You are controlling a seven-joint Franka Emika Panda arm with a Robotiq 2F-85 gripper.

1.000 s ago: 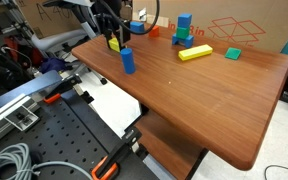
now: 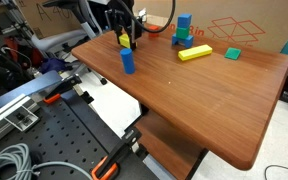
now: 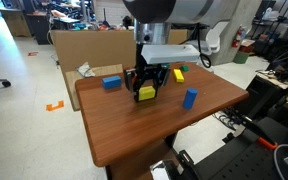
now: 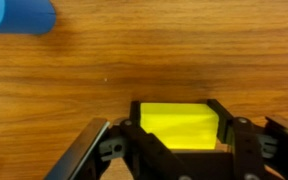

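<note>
A yellow block (image 4: 179, 127) sits between the fingers of my gripper, which is shut on it. In exterior view 1 the gripper (image 2: 125, 41) with the block is at the table's left part, just behind a blue cylinder (image 2: 128, 62). Exterior view 2 shows the held yellow block (image 3: 145, 99) low over the wood; whether it touches the table I cannot tell. The cylinder (image 3: 190, 98) stands upright, apart from the gripper. Its lower part shows at the wrist view's top left corner.
A second yellow block (image 2: 195, 53) lies on the wooden table (image 2: 209, 100). Behind it stands a stack of blue and green blocks (image 2: 183, 30), with a flat green piece (image 2: 233, 53) to the right. Another blue block (image 3: 111, 82) lies farther off. The table's near right part is clear.
Carrying the yellow block, my gripper has shifted a little to the right in exterior view 1, to behind the blue cylinder. The cylinder and the other blocks have stayed put.
</note>
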